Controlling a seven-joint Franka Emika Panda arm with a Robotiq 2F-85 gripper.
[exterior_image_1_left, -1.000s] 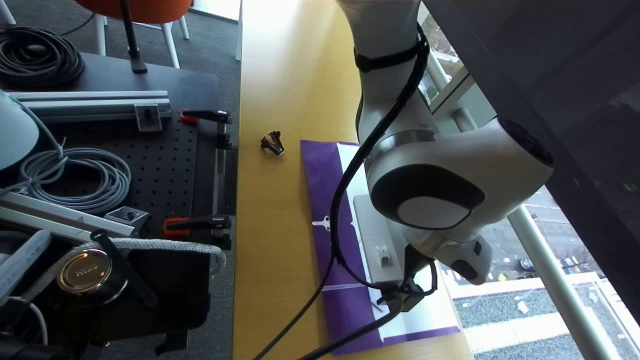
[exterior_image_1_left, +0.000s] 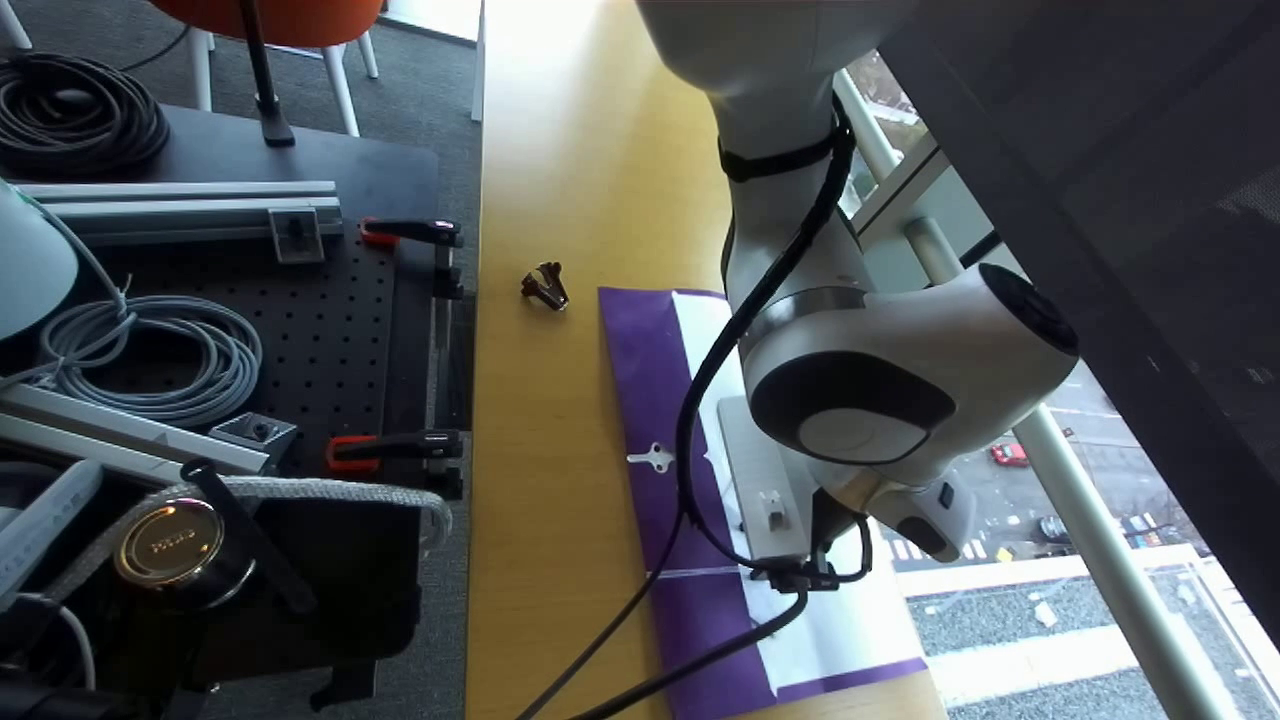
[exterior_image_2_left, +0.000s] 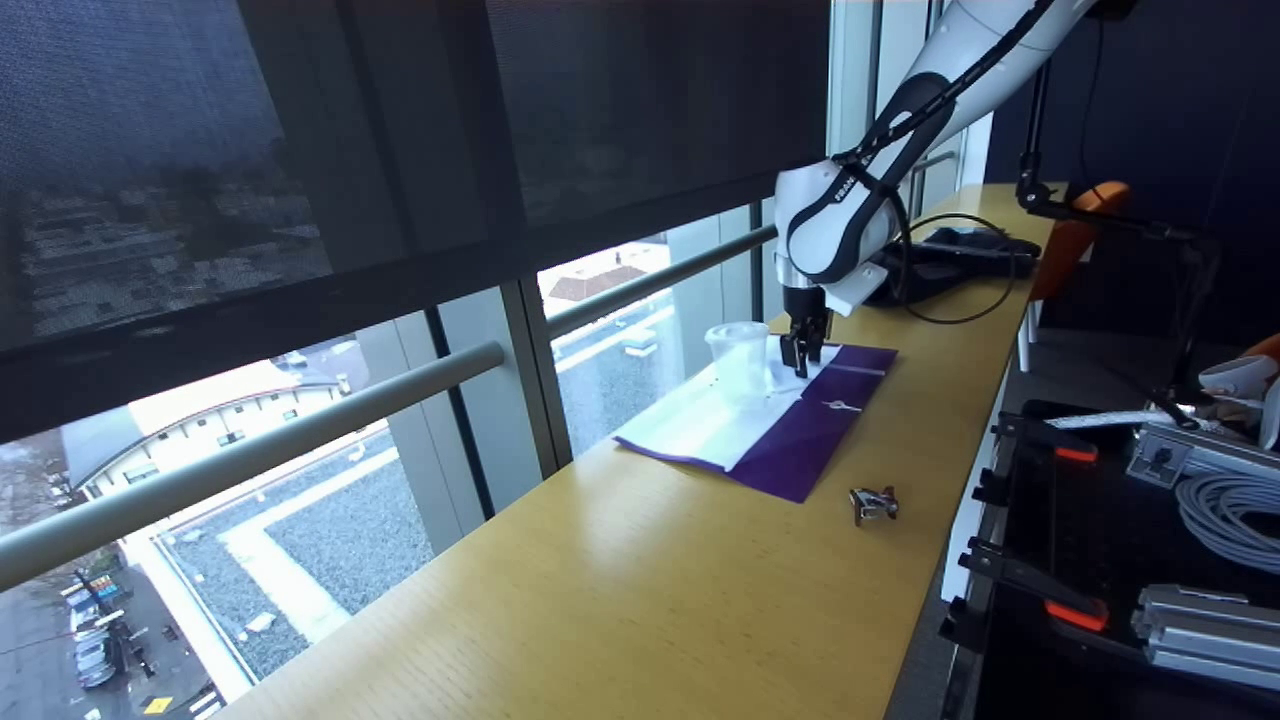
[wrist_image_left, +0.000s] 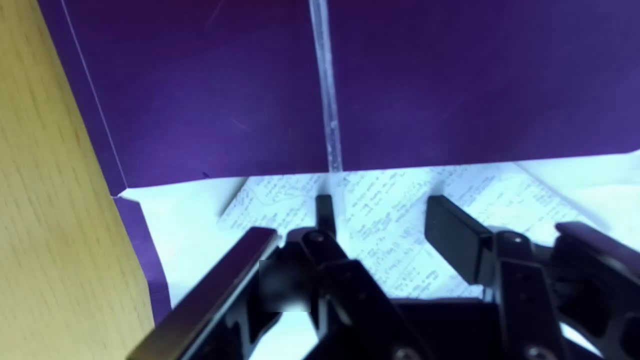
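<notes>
A purple folder (exterior_image_1_left: 642, 396) lies on the wooden table, its white side (exterior_image_2_left: 708, 420) toward the window. In the wrist view, its purple flap (wrist_image_left: 228, 90) overlaps a sheet of paper (wrist_image_left: 384, 240) covered in lines of small writing. Over this paper my gripper stands part open, pointing down, with no object gripped between its fingers. Whether the fingertips touch the paper is unclear. From the far side, the gripper (exterior_image_2_left: 801, 354) is low over the folder, beside a translucent tub (exterior_image_2_left: 740, 360). Exterior view 1 has the fingertips hidden behind the arm.
A staple remover (exterior_image_1_left: 547, 286) sits on the bare table, apart from the folder. A metal rail (exterior_image_2_left: 408, 414) runs along the window side. Clamps (exterior_image_1_left: 396, 450) and coiled cable (exterior_image_1_left: 168, 360) occupy the neighbouring black bench. The table's near stretch (exterior_image_2_left: 576, 600) is clear.
The arm has shifted slightly and appears lower. The folder has slid a little toward the bottom of exterior view 1. The staple remover has stayed put.
</notes>
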